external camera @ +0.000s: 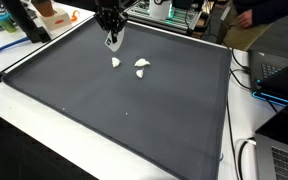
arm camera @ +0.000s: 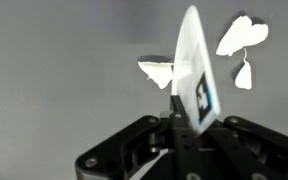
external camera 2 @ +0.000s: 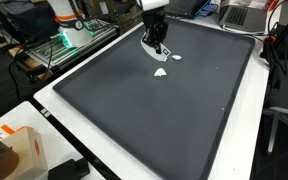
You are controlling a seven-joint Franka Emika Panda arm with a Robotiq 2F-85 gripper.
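My gripper is shut on a white card (arm camera: 190, 60) with a blue-and-black print near the fingers. In exterior view 1 the card (external camera: 115, 39) hangs below the gripper, over the far part of the dark board. Small white scraps lie on the board: one scrap (arm camera: 160, 73) to the left of the card in the wrist view, a larger two-lobed scrap (arm camera: 242, 36) and a small scrap (arm camera: 244, 76) to its right. Exterior view 2 shows a scrap (external camera 2: 160, 72) just below the card.
The dark board (external camera: 134, 110) is bare across its near part, with a white table edge (external camera: 104, 137) around it. A laptop (external camera: 276, 82) and cables stand to the right. An orange container (external camera: 48, 8) and other clutter sit at the far left.
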